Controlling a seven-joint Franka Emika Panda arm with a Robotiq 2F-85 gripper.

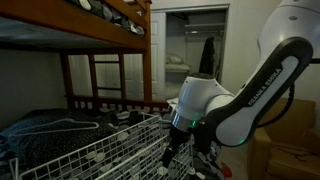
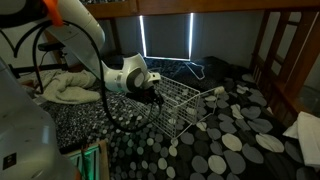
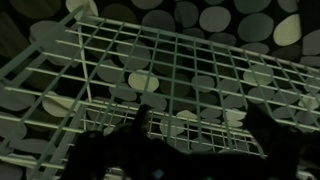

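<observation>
A white wire basket [image 1: 95,157] stands on the dotted bedding, and its open grid fills much of the wrist view. At its left side in exterior view 2, my gripper [image 2: 157,92] hangs beside the wire rim. The fingers show as dark shapes low in the wrist view, where my gripper is open with a wide gap. Only basket wires and dotted cloth show beyond that gap. Whether the fingers touch the wires cannot be made out. A white hanger [image 1: 62,127] lies on dark bedding behind the basket.
The wooden upper bunk [image 1: 75,22] overhangs the left side in exterior view 1. A brown armchair [image 1: 290,150] stands at the right. Dotted bedding [image 2: 235,145] lies bare to the right of the basket in exterior view 2.
</observation>
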